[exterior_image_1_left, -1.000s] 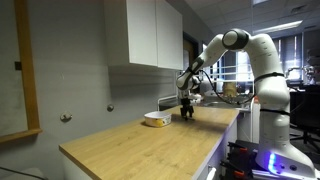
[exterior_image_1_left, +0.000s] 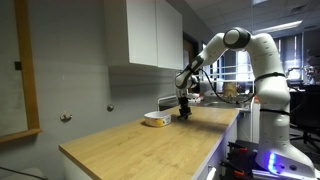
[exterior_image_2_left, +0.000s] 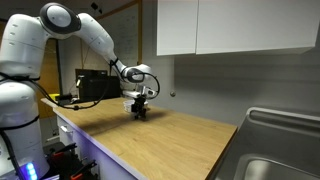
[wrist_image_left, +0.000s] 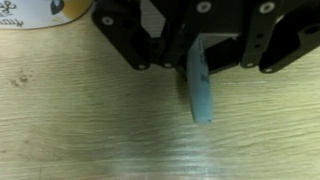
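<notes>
In the wrist view a pale blue stick-like object (wrist_image_left: 203, 95) reaches down from between the black fingers of my gripper, which is shut on it. Its upper end is hidden by the fingers, and a dark shadow falls just left of it on the wood. Seen from outside, my gripper (exterior_image_1_left: 184, 114) hangs low over the far part of the wooden counter, right of a white bin (exterior_image_1_left: 158, 118). The second exterior view also has the gripper (exterior_image_2_left: 139, 114) close to the tabletop; the stick is too small to make out there.
A white-rimmed item with yellow and lettering (wrist_image_left: 70, 8) lies at the wrist view's top left. The wooden counter (exterior_image_2_left: 175, 140) is largely bare towards the sink (exterior_image_2_left: 275, 155). White cupboards (exterior_image_1_left: 150, 40) hang above its rear edge.
My gripper has shifted slightly left, towards the white bin, in exterior view 1. The bin stays where it was.
</notes>
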